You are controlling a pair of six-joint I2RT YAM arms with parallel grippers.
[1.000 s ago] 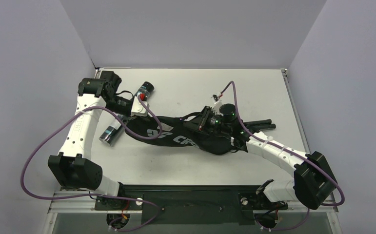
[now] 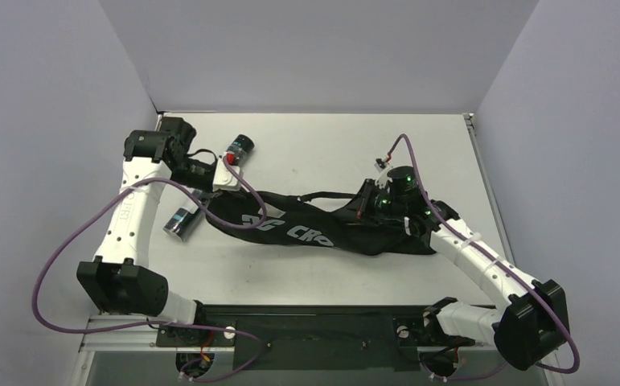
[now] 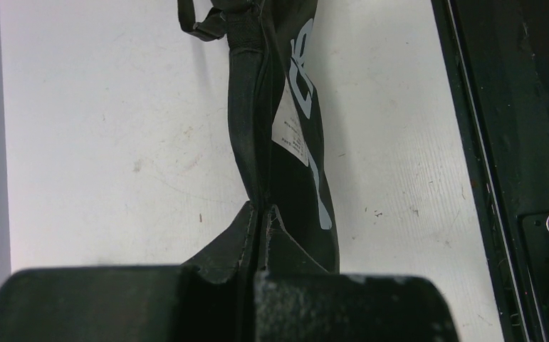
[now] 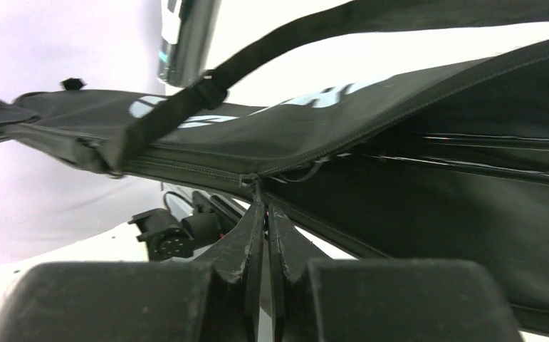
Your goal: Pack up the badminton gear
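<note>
A long black bag [image 2: 290,225] with pale lettering is stretched across the table. My left gripper is shut on its left end, pinching the folded edge. In the right wrist view the bag's zip slider [image 4: 248,178] sits just above my right gripper, whose closed fingertips meet a small pull tab [image 4: 259,192]. To the right of the slider the bag's mouth gapes, showing a dark inside. A dark shuttlecock tube [image 2: 182,221] lies at the left, partly hidden by the left arm. Two thin racket shafts show inside the open bag.
The tube's far end [image 2: 242,145] shows beyond the left gripper. A loose strap [image 4: 278,46] arches over the bag. The white table [image 2: 290,281] is bare in front of the bag and behind it.
My right gripper has moved right along the bag. The bag's right part now reaches further right, and the dark handles seen there before no longer show clearly. The left arm has barely shifted.
</note>
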